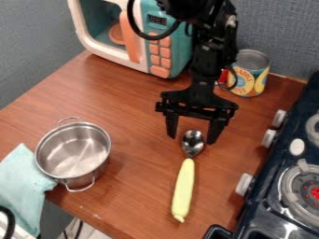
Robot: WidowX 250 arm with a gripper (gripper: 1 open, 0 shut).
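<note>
My black gripper is pointed down at the wooden table, its two fingers spread open either side of the top of a metal spoon. A yellow object, banana-like or a handle, runs from the spoon's lower end toward the front. Whether the fingertips touch the table is unclear.
A steel pot and a light blue cloth lie at left. A toy microwave stands at the back, a can at back right. A black stove fills the right edge. The table is clear at centre-left.
</note>
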